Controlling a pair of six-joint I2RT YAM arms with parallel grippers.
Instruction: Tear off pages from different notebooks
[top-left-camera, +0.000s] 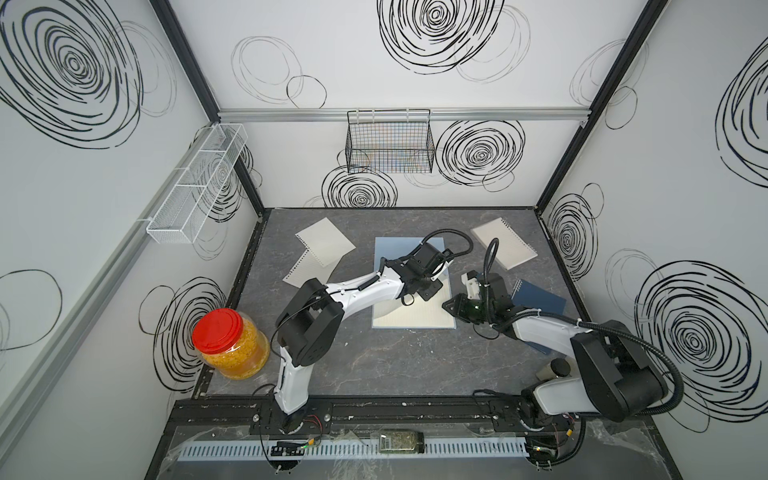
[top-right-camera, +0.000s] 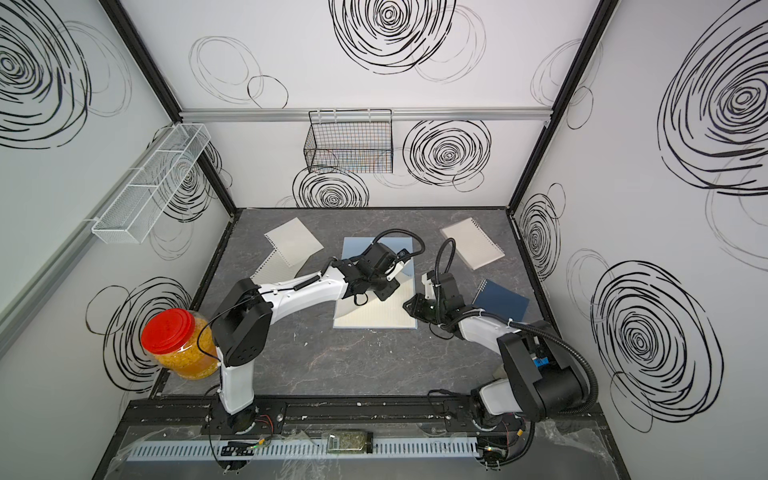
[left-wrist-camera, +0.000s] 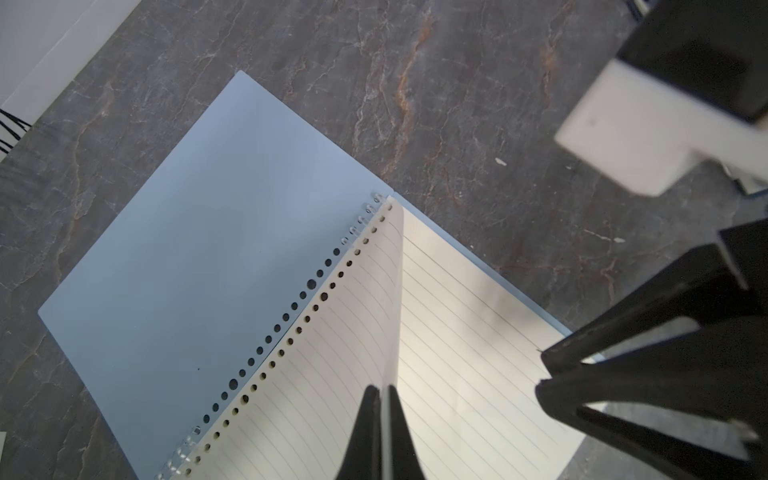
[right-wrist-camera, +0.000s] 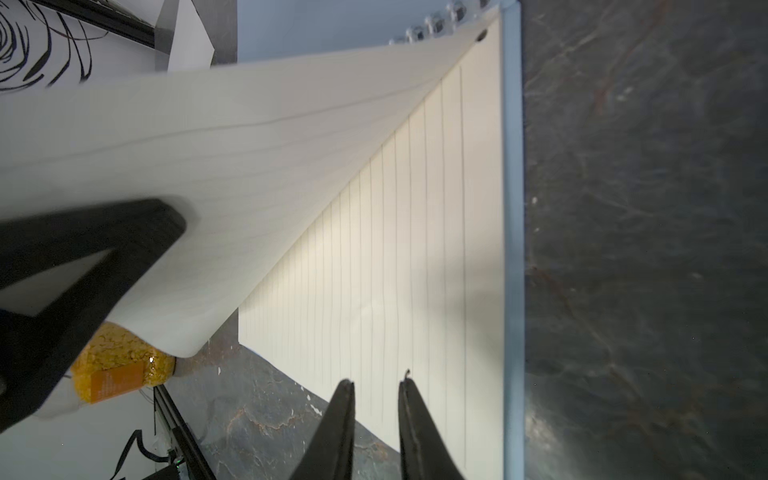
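Note:
A blue notebook lies open at the middle of the table, blue cover folded back, cream lined pages showing. Its top page is lifted and bent, with its punched edge along the spiral binding. My left gripper is shut on that raised page. In the right wrist view the page sweeps up to a dark left finger. My right gripper stands slightly open over the notebook's near right corner, nothing between its fingers. The flat page beneath stays on the notebook.
Two loose torn sheets overlap at the back left. A cream spiral notebook lies back right, and a dark blue notebook sits partly behind the right arm. A red-lidded jar stands left. The front of the table is clear in the middle, with a small dark-lidded jar at the right by the right arm.

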